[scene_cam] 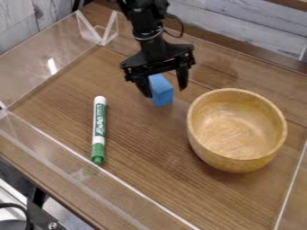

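The black gripper point(163, 77) stands open in the upper middle, its two fingers on either side of a small blue block point(161, 93) on the wooden table. Whether the fingers touch the block cannot be told. A white marker point(100, 126) with green lettering and a green end lies to the left, nearer the camera. A wooden bowl point(236, 128) sits at the right.
The bare table point(156, 189) is clear in the front middle and at the upper left. White walls or panels run along the back and left edges, with a cable at the lower left corner.
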